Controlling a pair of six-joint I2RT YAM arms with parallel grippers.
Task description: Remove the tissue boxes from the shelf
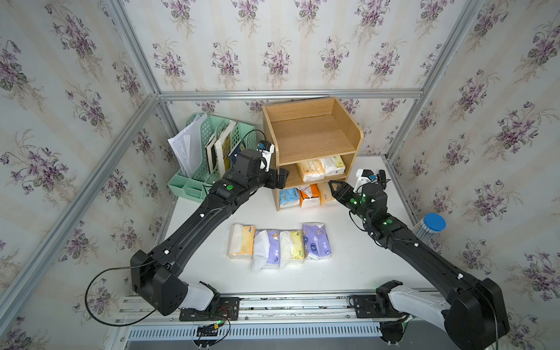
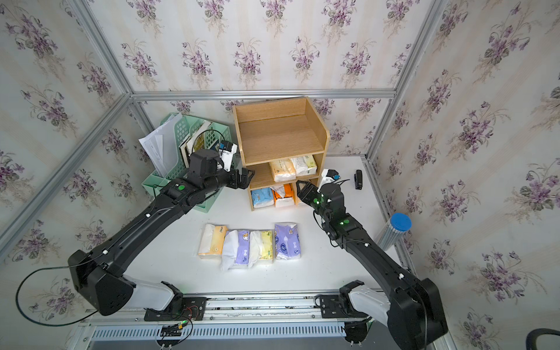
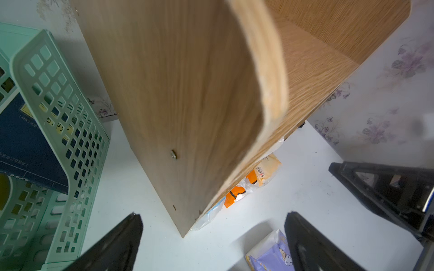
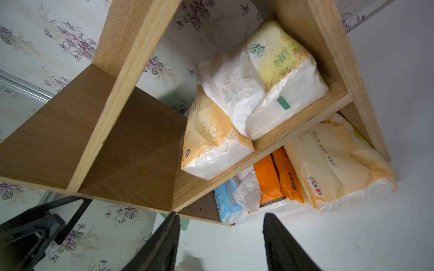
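Note:
On the wooden shelf (image 1: 318,154), the middle level holds an orange tissue pack (image 4: 217,131) and a yellow-green one (image 4: 289,67). Below them sit a blue pack (image 4: 227,198), an orange pack with a black stripe (image 4: 278,176) and a pale orange pack (image 4: 339,162). Beside the shelf's left panel hovers my left gripper (image 1: 281,179), open and empty. My right gripper stands open in front of the lower levels, its fingers clear of the packs. Four packs' row on the table includes a purple one (image 1: 316,240) and an orange-white one (image 1: 241,241).
A green basket (image 1: 192,189) of books and papers stands left of the shelf. At the right edge is a blue-lidded container (image 1: 434,222). A small black object (image 2: 358,179) lies at the back right. The front table strip is clear.

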